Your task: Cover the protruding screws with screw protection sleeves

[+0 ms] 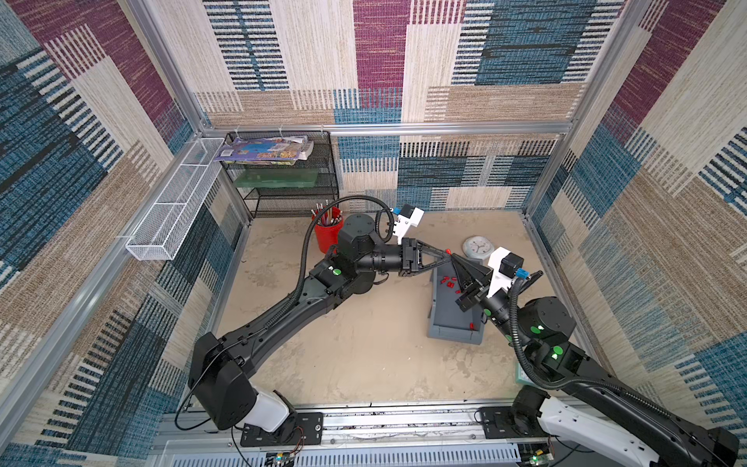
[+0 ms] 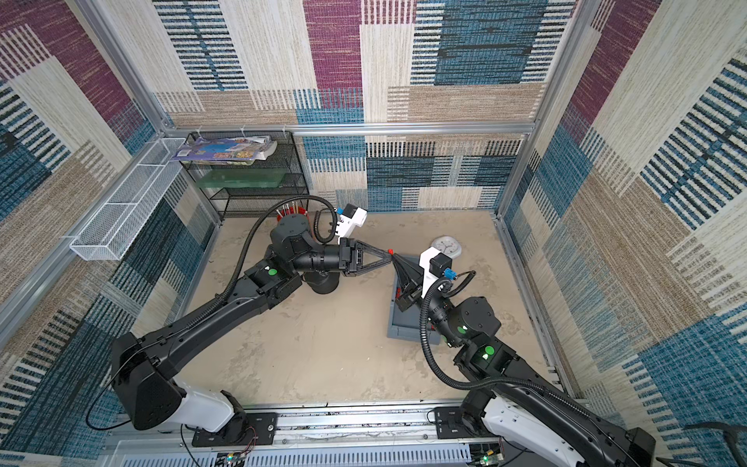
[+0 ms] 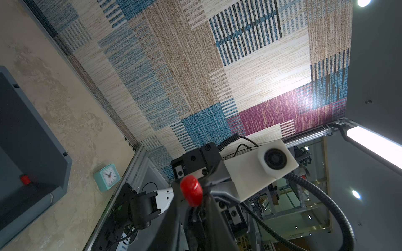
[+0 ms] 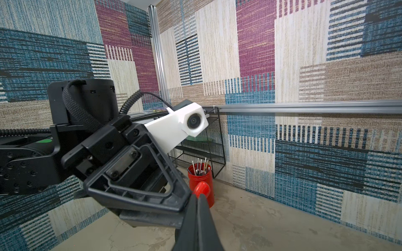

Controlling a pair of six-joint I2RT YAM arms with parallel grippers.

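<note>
A small red sleeve (image 3: 191, 190) is up in the air where the tips of both grippers meet. My left gripper (image 1: 446, 253) reaches in from the left, its fingertips right at the sleeve; its near fingers are blurred in the left wrist view, so its grip is unclear. From the right comes my right gripper, shut, its fingers close together along their length, with the red sleeve (image 4: 201, 189) just past their tips. Whether those tips touch the sleeve is hidden. Further red pieces (image 1: 449, 283) lie in a grey tray (image 1: 454, 334) below. No screw can be made out.
At the back left stands a red pot (image 1: 327, 236) of brushes or pencils, before a black wire shelf (image 1: 334, 172). A round white clock (image 1: 478, 247) sits behind the tray. Bare table (image 1: 350, 342) lies in front of the left arm.
</note>
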